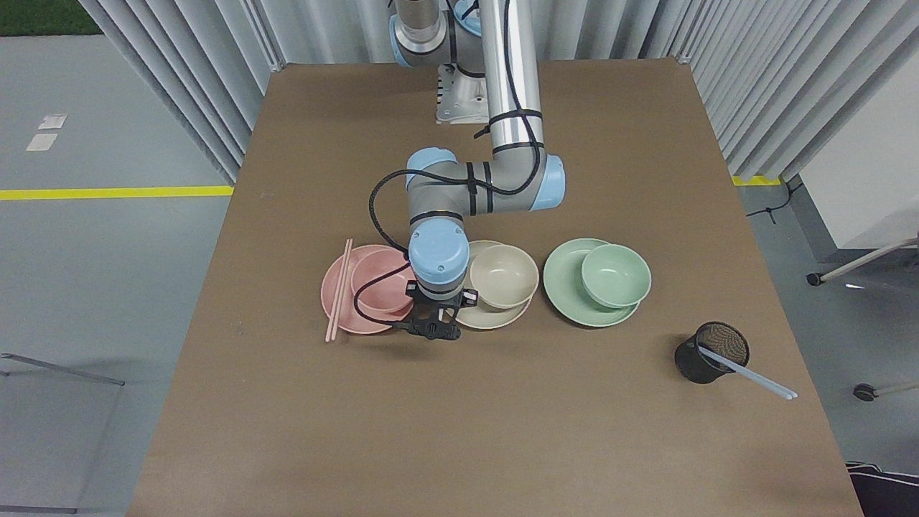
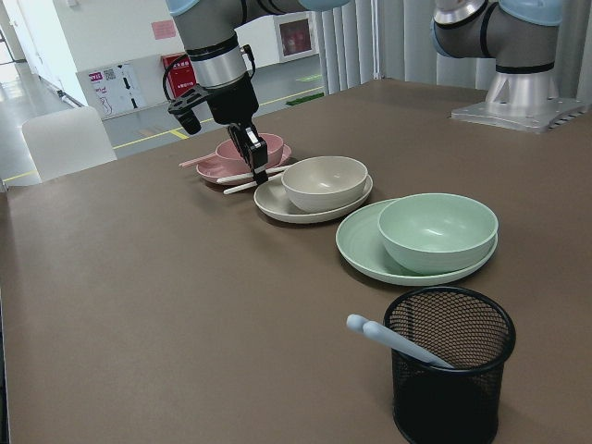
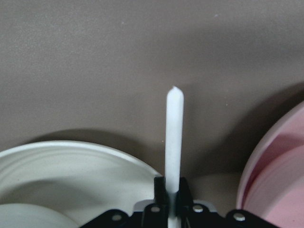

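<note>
My gripper [image 2: 259, 171] hangs low between the pink set and the cream set. A white chopstick [image 3: 174, 133] runs between its fingers in the wrist view, which appear closed around it; in the left view white chopsticks [image 2: 239, 188] lie at the fingertips, beside the cream plate [image 2: 296, 213]. The cream bowl [image 1: 505, 276] sits on that plate. A pink plate [image 1: 366, 327] holds a pink bowl [image 1: 379, 289], with pink chopsticks [image 1: 338, 293] across its left side.
A green bowl [image 1: 616, 276] on a green plate [image 1: 564, 284] is to the right. A black mesh cup [image 1: 698, 366] with pale blue chopsticks [image 1: 758, 379] stands at the front right. The table's front [image 1: 482, 439] is otherwise clear.
</note>
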